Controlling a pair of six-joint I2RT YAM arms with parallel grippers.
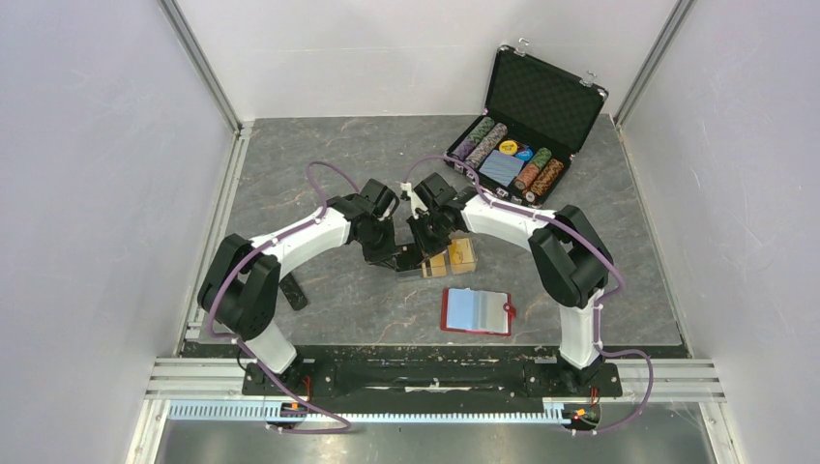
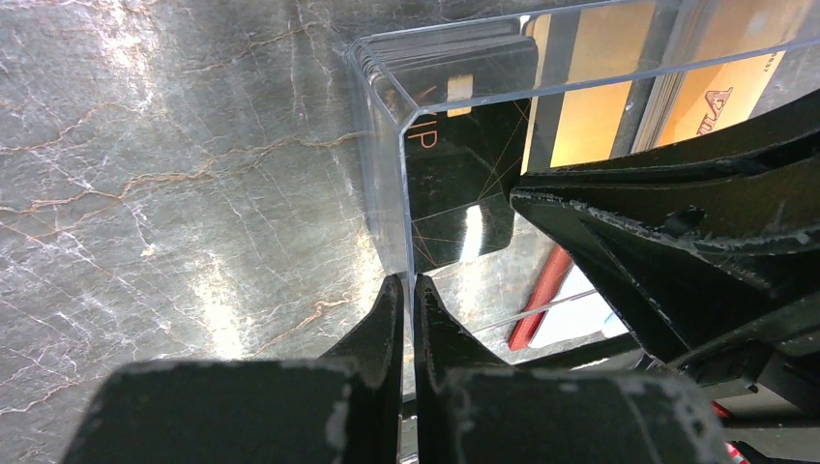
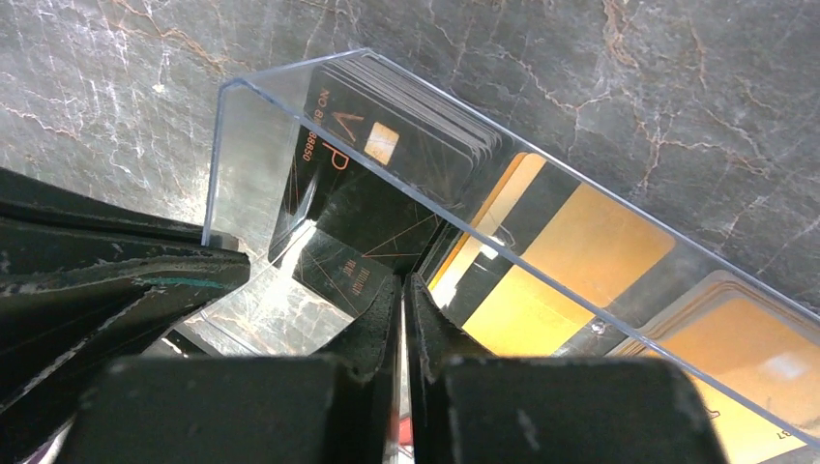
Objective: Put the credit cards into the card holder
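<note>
A clear acrylic card holder lies at the table's middle, holding black credit cards at one end and yellow cards in sections beside them. My left gripper is shut on the holder's end edge. My right gripper is shut, its tips down at the boundary between the black cards and the yellow ones, with nothing seen held between them. In the top view both grippers meet over the holder.
An open chip case stands at the back right. A red-edged card sleeve lies in front of the holder, and a black object is at left. The back left of the table is clear.
</note>
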